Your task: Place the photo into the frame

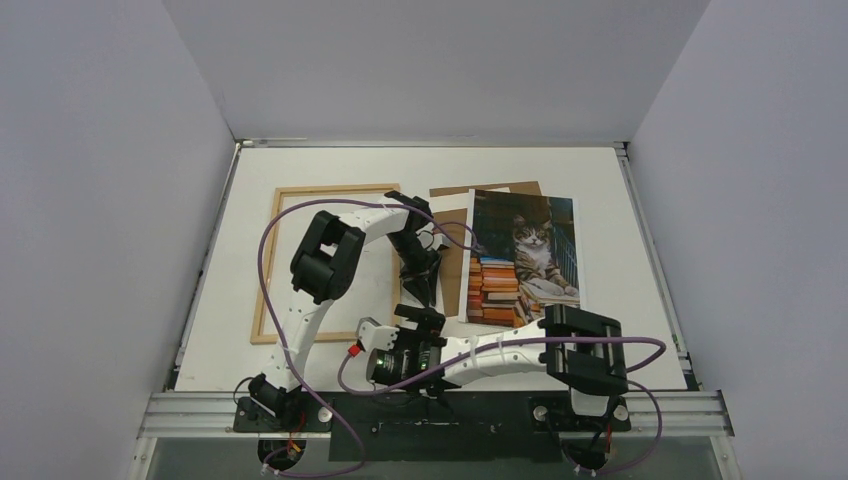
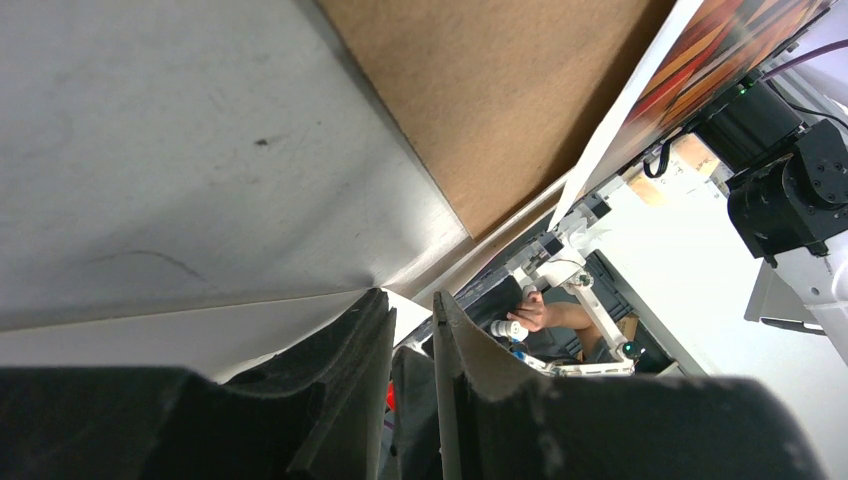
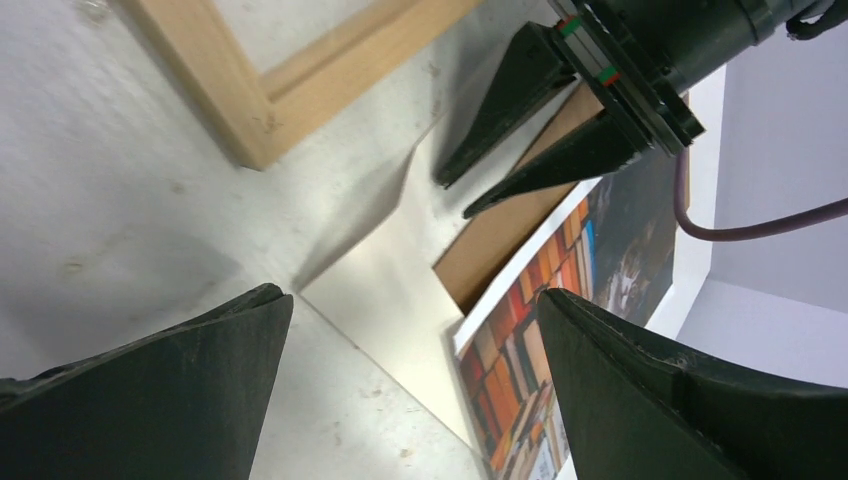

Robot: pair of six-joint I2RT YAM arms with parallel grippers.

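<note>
The wooden frame (image 1: pixel 263 255) lies left on the table, partly under my left arm. The cat photo (image 1: pixel 530 250) lies to the right on a brown board (image 1: pixel 452 270) and white paper (image 3: pixel 380 310). My left gripper is slightly open over the white paper, right of the frame. In the right wrist view that paper is bent up beside the frame's corner. My right gripper stands open above the paper, near the photo's lower left corner, with nothing clearly between its fingers.
Bare table (image 1: pixel 225 300) shows around the frame and at the back. Grey walls bound the table on three sides. Purple cables loop over both arms.
</note>
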